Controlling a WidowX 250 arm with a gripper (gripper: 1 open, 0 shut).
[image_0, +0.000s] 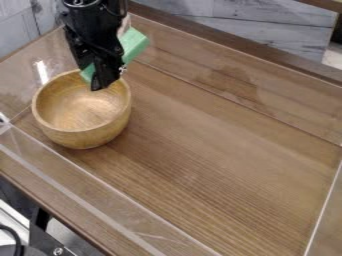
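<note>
A wooden bowl sits at the left of the wooden table. Just above its back rim, my black gripper is shut on a green object, which is held tilted and partly hidden behind the fingers. I cannot tell exactly what the green object is.
The middle and right of the tabletop are bare, with raised edging along the right side. A grey wood-patterned wall stands at the back. Some dark cabling lies at the lower left corner.
</note>
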